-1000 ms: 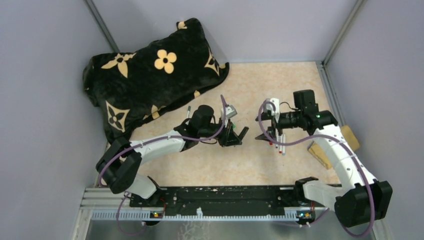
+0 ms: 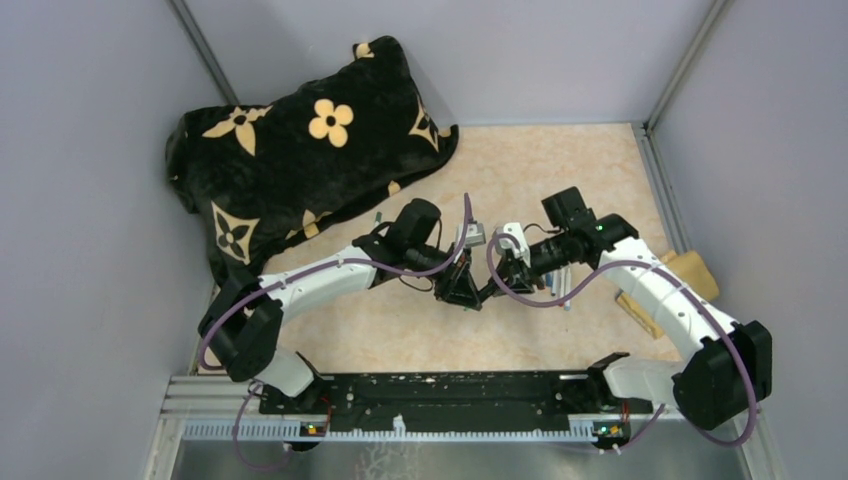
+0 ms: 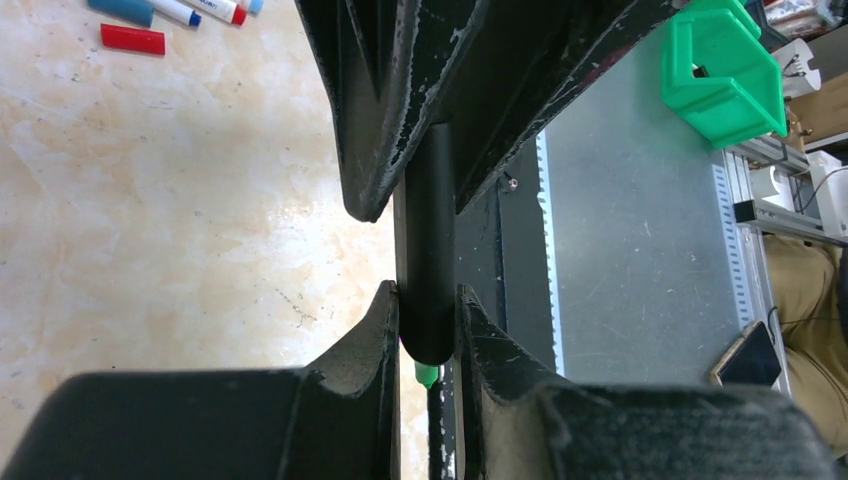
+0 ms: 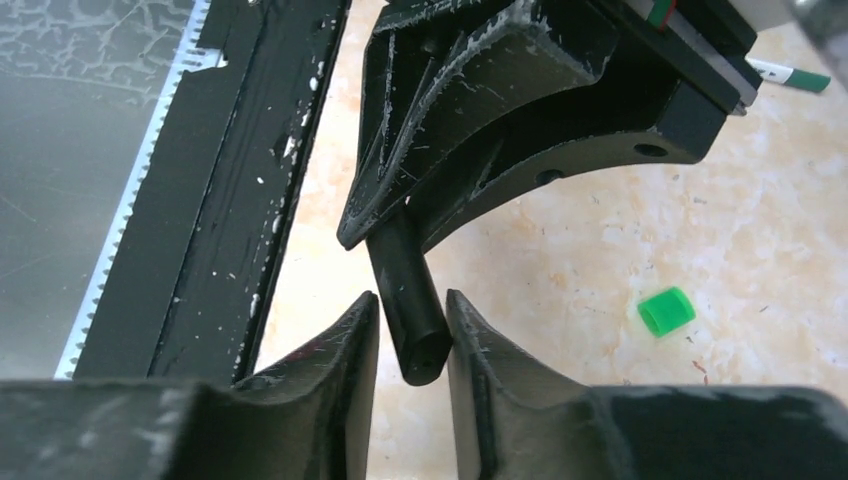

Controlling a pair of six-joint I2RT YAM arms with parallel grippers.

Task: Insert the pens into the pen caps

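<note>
A black cylinder (image 3: 428, 260), pen or cap, is held upright-to-tilted between both grippers, which meet near the table's middle in the top view. My left gripper has its fingertips on either side of the cylinder's rounded end; a bit of green shows below it. My right gripper also has fingertips at the cylinder, seen at its flat end. Whether each grips firmly is hard to tell.
Pens and a red cap (image 3: 132, 38) lie on the right of the table, a green cap (image 4: 666, 311) on the bare tabletop. A dark patterned cloth (image 2: 300, 150) covers the back left; a yellow object (image 2: 685, 280) is at the right.
The right gripper has moved left to meet the left one at the black cylinder. The left gripper has shifted slightly right and toward the front.
</note>
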